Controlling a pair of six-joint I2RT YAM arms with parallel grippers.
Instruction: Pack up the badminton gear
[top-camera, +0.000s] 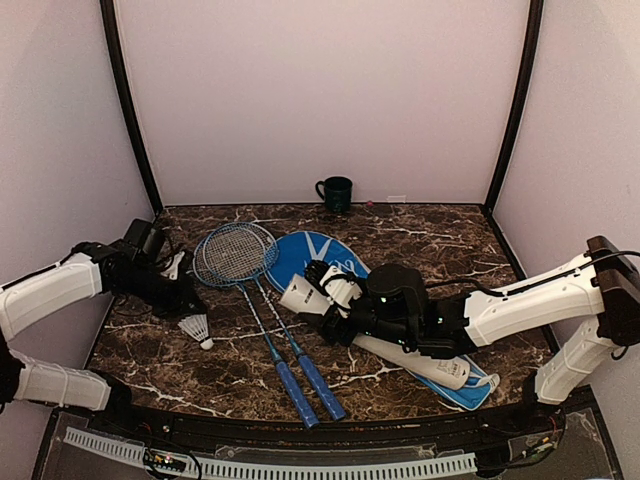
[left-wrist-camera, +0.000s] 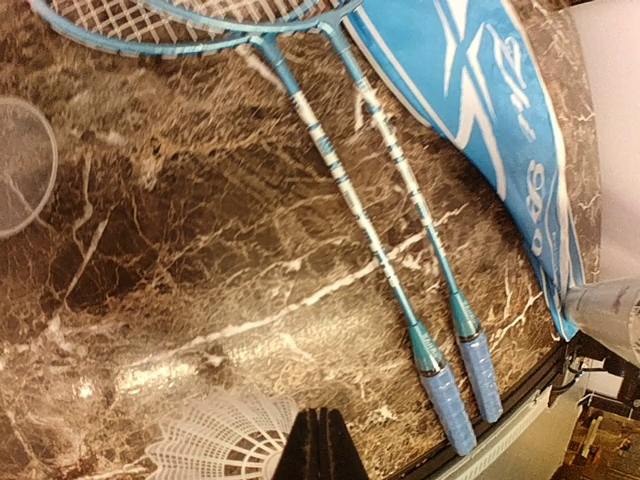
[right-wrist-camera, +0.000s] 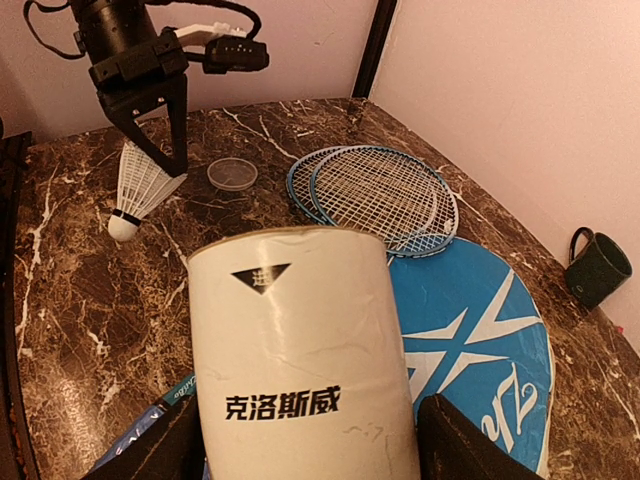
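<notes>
My left gripper (top-camera: 188, 305) is shut at the left of the table, its fingertips (left-wrist-camera: 320, 440) together at the skirt of a white shuttlecock (top-camera: 196, 330). The shuttlecock (right-wrist-camera: 140, 185) points cork downward and away from the fingers. At the right, my right gripper (top-camera: 335, 310) is closed around a white shuttle tube (right-wrist-camera: 290, 330), with a finger on either side. The tube slants across the blue racket bag (top-camera: 295, 250). Two blue rackets (top-camera: 285, 335) lie side by side in the middle, grips toward the front edge.
A clear round lid (right-wrist-camera: 232, 174) lies flat near the left gripper. At the back stands a dark mug (top-camera: 337, 193). Walls enclose the table at the back and sides; the back right surface (top-camera: 440, 235) is bare.
</notes>
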